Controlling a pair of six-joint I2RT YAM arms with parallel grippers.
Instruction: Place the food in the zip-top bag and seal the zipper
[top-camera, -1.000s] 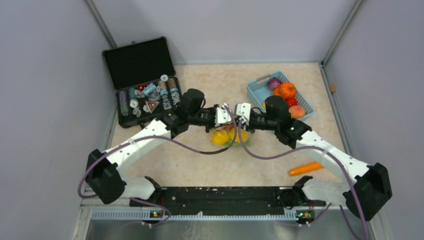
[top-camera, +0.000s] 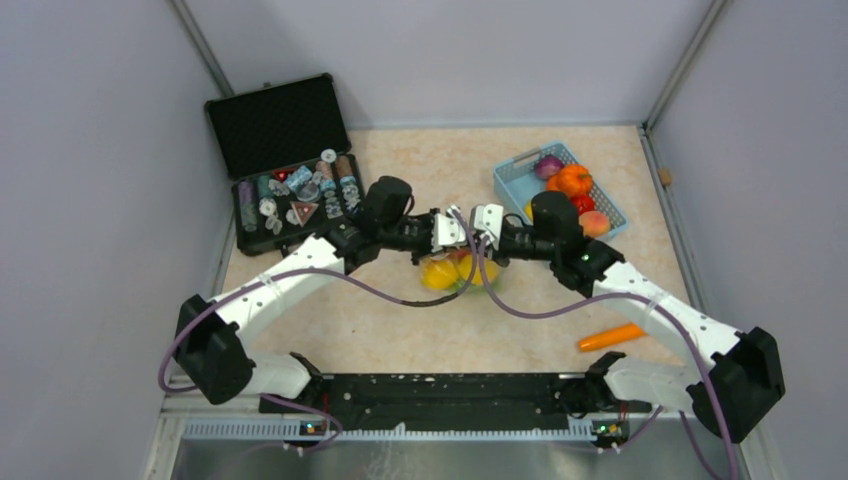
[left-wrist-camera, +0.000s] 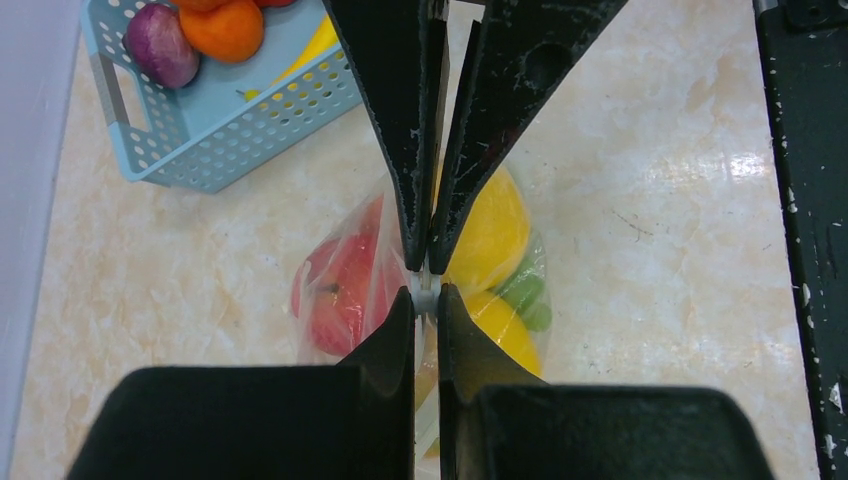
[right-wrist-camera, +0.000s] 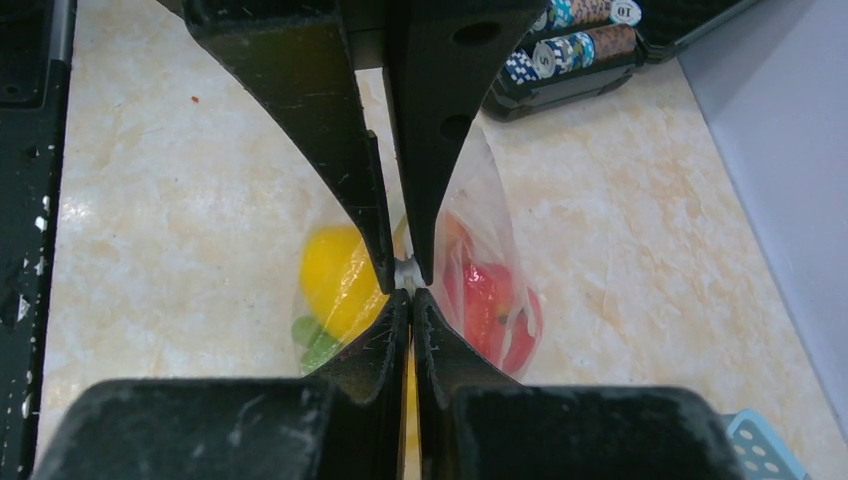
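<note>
A clear zip top bag (left-wrist-camera: 340, 290) holding red, yellow and green food stands at the table's middle, largely under both wrists in the top view. My left gripper is shut on the bag's top edge, around a small pale piece at the zipper. Facing it very closely, my right gripper is shut at that same top edge; whether anything thin lies between its fingertips is hard to tell.
A blue basket (top-camera: 515, 185) of produce stands back right. An open black case (top-camera: 280, 125) of chips is back left. An orange carrot (top-camera: 605, 338) lies front right. The front middle of the table (top-camera: 380, 340) is clear.
Both arms have shifted very slightly over the last second; the bag and other objects look unchanged.
</note>
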